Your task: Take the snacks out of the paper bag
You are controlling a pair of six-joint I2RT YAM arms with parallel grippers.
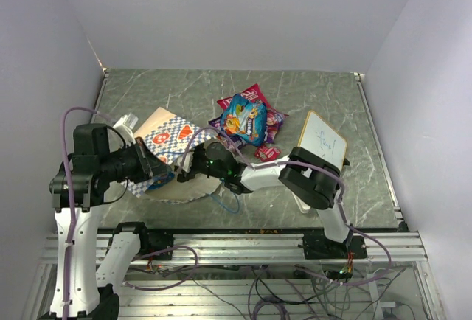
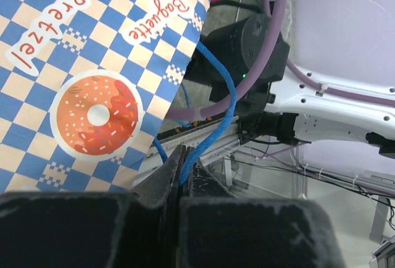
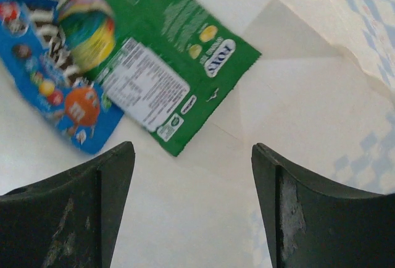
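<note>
The paper bag (image 1: 164, 148), checked blue and cream with bakery drawings, lies tilted at the table's left. In the left wrist view, a blue cord handle (image 2: 217, 133) runs between the fingertips of my left gripper, which is shut on it. My right gripper (image 1: 182, 168) reaches into the bag's mouth from the right. Its two fingers stand apart in the right wrist view with nothing between them. Ahead of them inside the bag are a green snack pack (image 3: 176, 58) and a blue snack pack (image 3: 74, 104), both blurred.
Out on the table, a blue snack bag (image 1: 245, 119) lies over several red and purple packs, with a small red pack (image 1: 267, 153) beside them. A whiteboard (image 1: 322, 141) is at the right. The table's back corners are clear.
</note>
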